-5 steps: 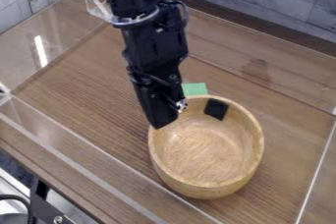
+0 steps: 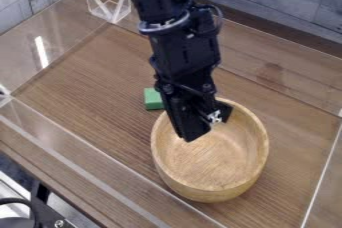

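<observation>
The black gripper (image 2: 194,114) hangs in the middle of the camera view, over the back left rim of a round, pale wooden bowl (image 2: 210,167). Its fingertips are dark and overlap the rim; whether anything is between them cannot be told. A green block (image 2: 152,99) lies just behind the bowl on the left, partly hidden by the gripper. The bowl's visible floor is empty.
The wooden table (image 2: 74,92) has clear room on the left and at the back right. A raised wooden edge runs along the back right. Transparent items stand at the far left, and dark cabling lies at the bottom left.
The gripper has moved right and appears larger and closer, covering more of the green block and the bowl's back. A dark piece seen at the bowl's back right is no longer visible there.
</observation>
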